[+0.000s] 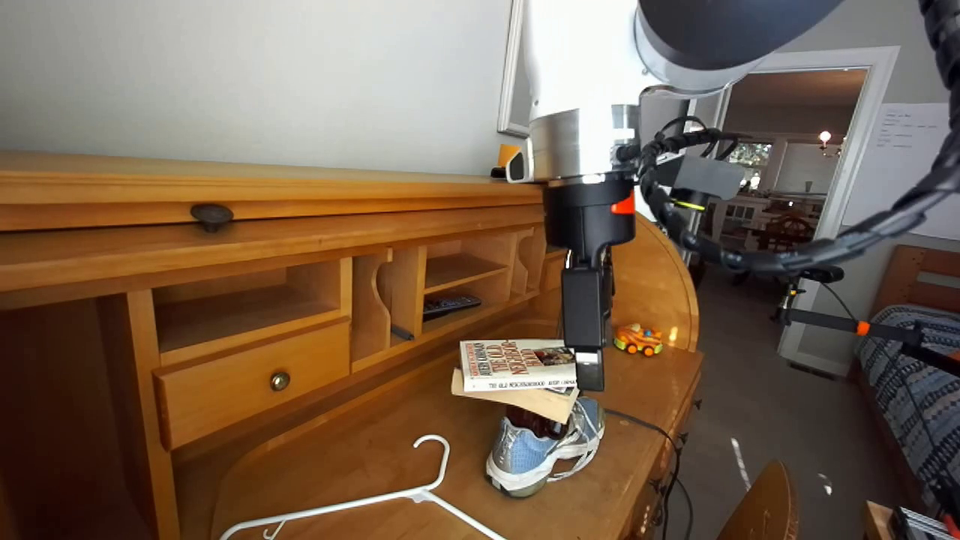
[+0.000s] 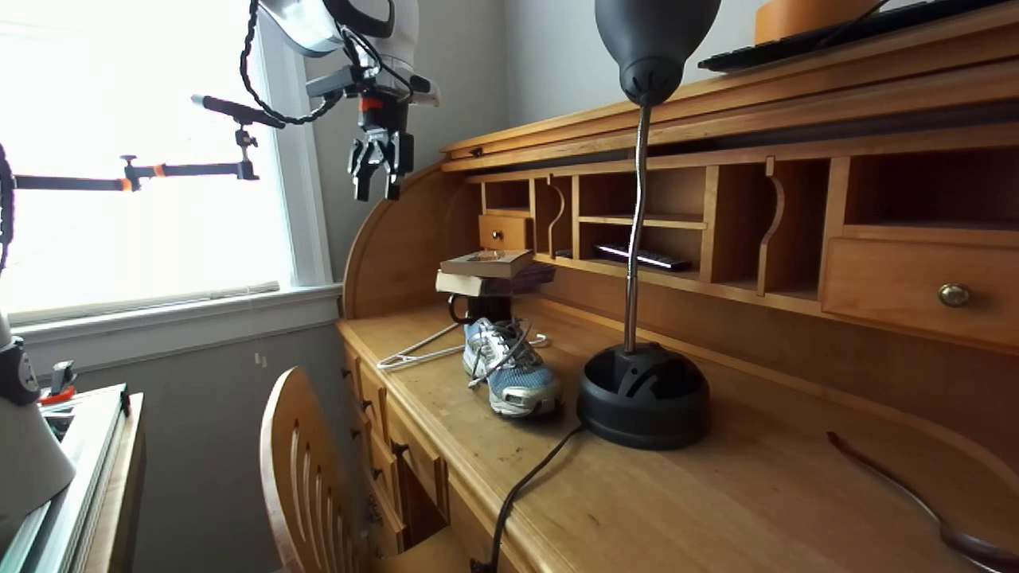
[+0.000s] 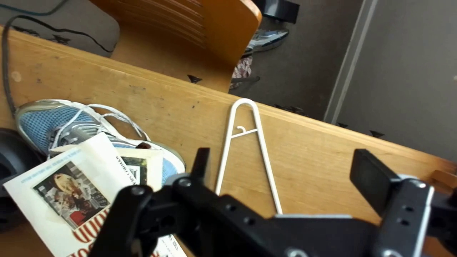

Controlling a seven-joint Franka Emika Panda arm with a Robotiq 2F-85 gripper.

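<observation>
My gripper is open, with nothing between its fingers. It hangs above the desk's far end in exterior view 2, higher than the books. In the wrist view a white hanger (image 3: 266, 162) lies on the desk, seen between the fingers. Two paperbacks, the top one a white book (image 1: 517, 364), rest stacked over a dark mug (image 2: 487, 307) that they partly hide. The mug sits in the opening of a blue and grey running shoe (image 2: 516, 368). The gripper (image 1: 589, 382) overlaps the white book's edge in exterior view 1; contact does not show.
A black desk lamp (image 2: 645, 401) stands past the shoe, its cord (image 2: 535, 468) crossing the front edge. A toy car (image 1: 638, 339), a remote (image 1: 450, 306) in a cubby and a spoon (image 2: 907, 496) lie farther off. A wooden chair (image 2: 306, 458) stands at the front.
</observation>
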